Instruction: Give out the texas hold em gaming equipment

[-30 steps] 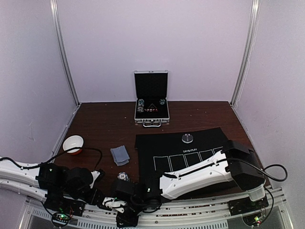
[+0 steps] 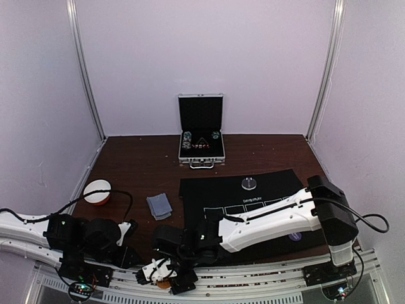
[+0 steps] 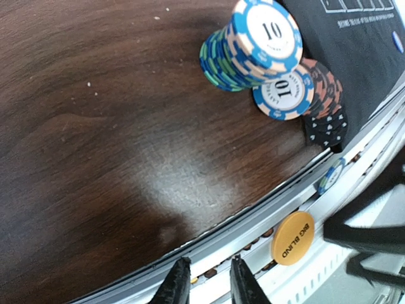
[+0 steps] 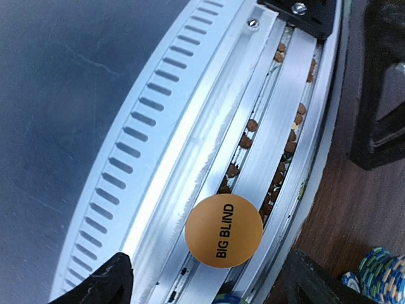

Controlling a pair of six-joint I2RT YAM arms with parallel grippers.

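Note:
An orange BIG BLIND button (image 4: pixel 223 230) lies on the metal rail along the table's front edge. My right gripper is open, its fingers spread on either side of the button's near end and apart from it. In the left wrist view the same button (image 3: pixel 293 238) sits close to the right gripper's dark fingers (image 3: pixel 354 234). My left gripper has its tips a little apart; no object shows between them. A tall stack of blue "10" chips (image 3: pixel 269 35) stands on the wood, with black and brown chips (image 3: pixel 326 95) beside it.
The black mat (image 2: pixel 291 180) carries a clear round piece (image 2: pixel 249 183). An open case with chips (image 2: pixel 201 142) stands at the back, a white bowl (image 2: pixel 97 192) at left, a folded cloth (image 2: pixel 159 206) mid-left. A blue chip (image 3: pixel 331 176) rests at the rail. Table's left-back is clear.
My right gripper has shifted and turned near the front rail, uncovering the orange button in the top view. The right forearm now hides the chip stack there. The left arm has barely moved.

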